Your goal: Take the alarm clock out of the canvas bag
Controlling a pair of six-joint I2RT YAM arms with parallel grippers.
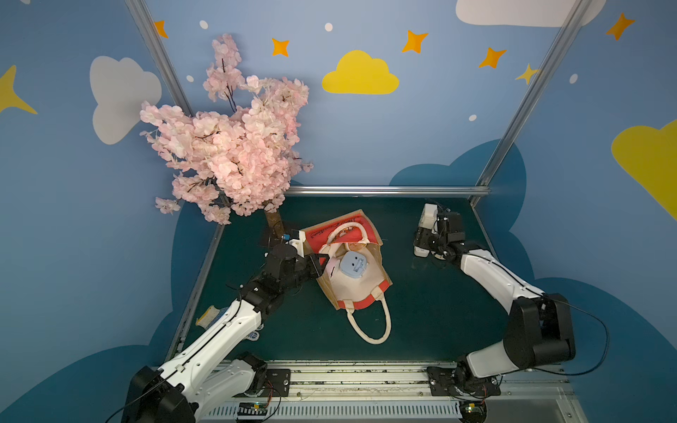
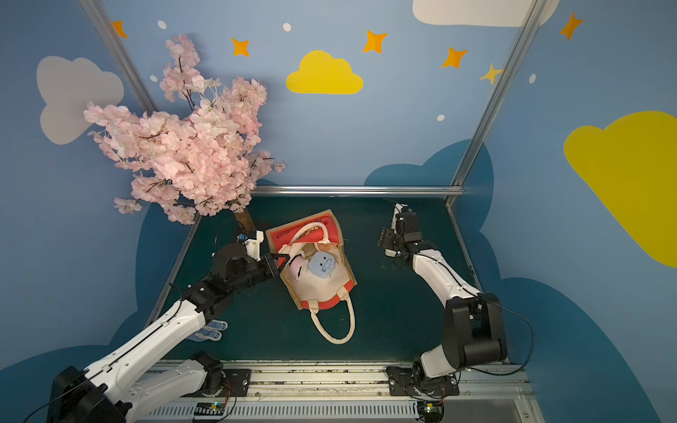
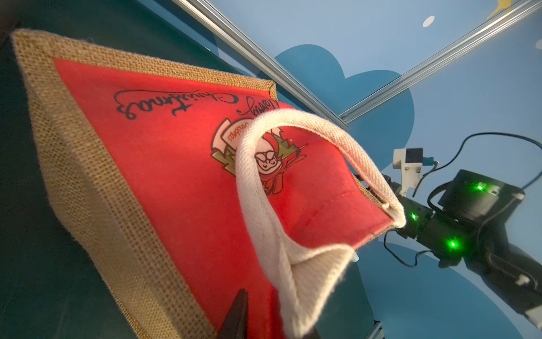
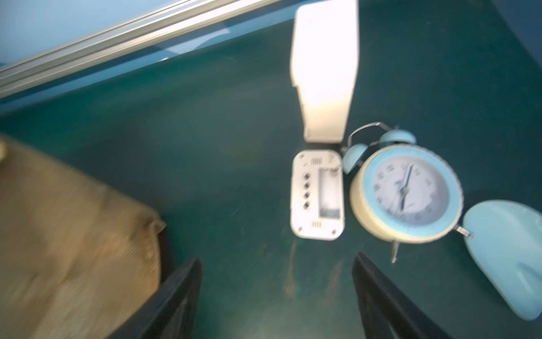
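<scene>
The canvas bag lies at the middle, red panel at the back, holding a light blue item with a cartoon face and a pink item. My left gripper is at the bag's left side by a cream handle; its fingers are mostly hidden. My right gripper hangs open at the right, above the table, facing a round blue-rimmed alarm clock that lies outside the bag.
Beside that clock lie a white device, a white object and a light blue item. A blossom tree stands back left. Bare table lies right of the bag.
</scene>
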